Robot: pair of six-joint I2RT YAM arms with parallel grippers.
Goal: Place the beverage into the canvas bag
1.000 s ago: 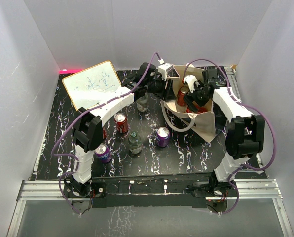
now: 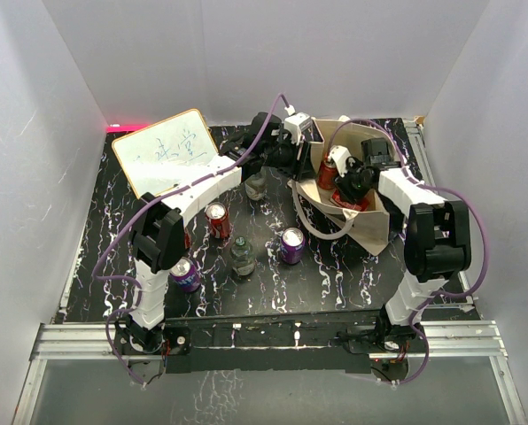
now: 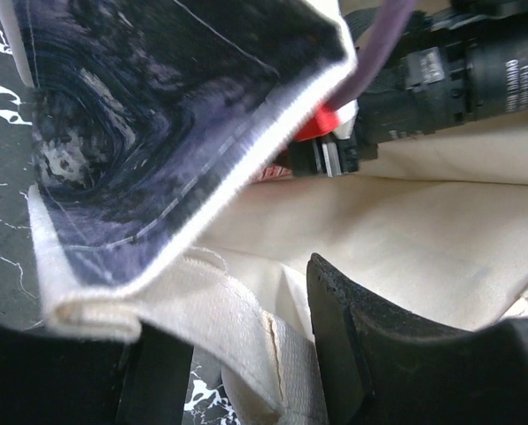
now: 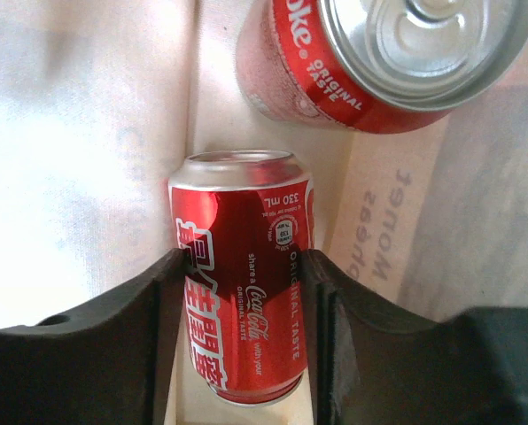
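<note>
The canvas bag [image 2: 370, 230] stands at the right of the table, its rim held by my left gripper [image 2: 301, 158], which is shut on the fabric [image 3: 229, 301]. Inside the bag, a lying Coca-Cola can [image 4: 246, 283] is between the fingers of my right gripper; whether they grip it firmly is hard to tell. A second Coke can [image 2: 328, 173] stands beside it in the bag, also seen close in the right wrist view [image 4: 353, 106].
Outside the bag are a red can [image 2: 218, 221], a purple can [image 2: 291, 246], another purple can [image 2: 185, 276], a glass bottle [image 2: 242, 257] and a whiteboard [image 2: 162, 150] at the back left.
The right arm has shifted slightly down and inward over the lying can in the bag. The left arm and the loose drinks outside have not moved.
</note>
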